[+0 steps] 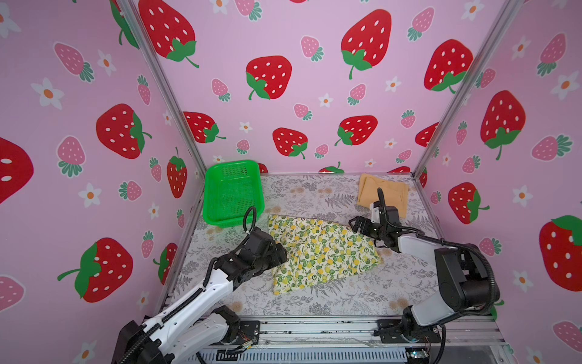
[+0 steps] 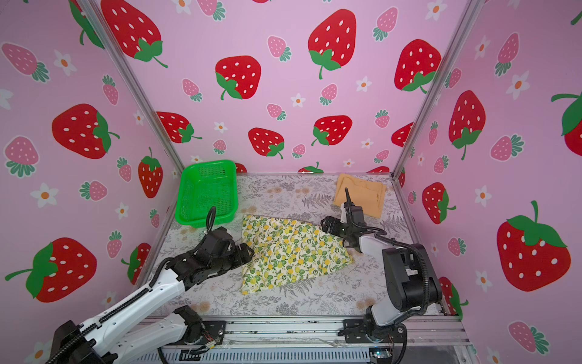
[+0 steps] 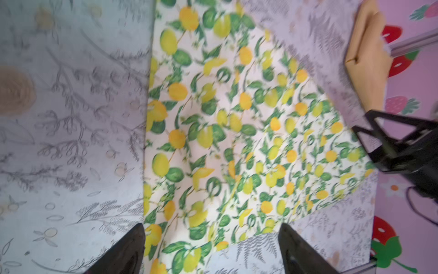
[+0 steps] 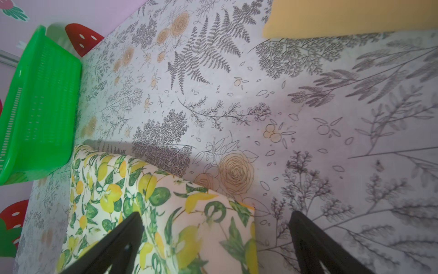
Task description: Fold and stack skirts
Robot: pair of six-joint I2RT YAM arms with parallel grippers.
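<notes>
A skirt with a lemon print [image 1: 321,251] lies spread on the table, wide at its left side and narrowing toward the right. My left gripper [image 1: 282,254] is at the skirt's left edge; in the left wrist view its fingers [image 3: 123,251] stand apart, cloth showing in the gap and no grip visible. My right gripper [image 1: 356,225] is by the skirt's upper right edge. Between its open fingers, the right wrist view shows a corner of the skirt and bare tabletop, nothing clamped.
A green basket [image 1: 212,212] stands empty at the back left. Folded tan cloth [image 1: 383,193] lies at the back right, behind my right gripper. Free tabletop [image 1: 303,191] shows between them, and a clear strip runs along the front edge.
</notes>
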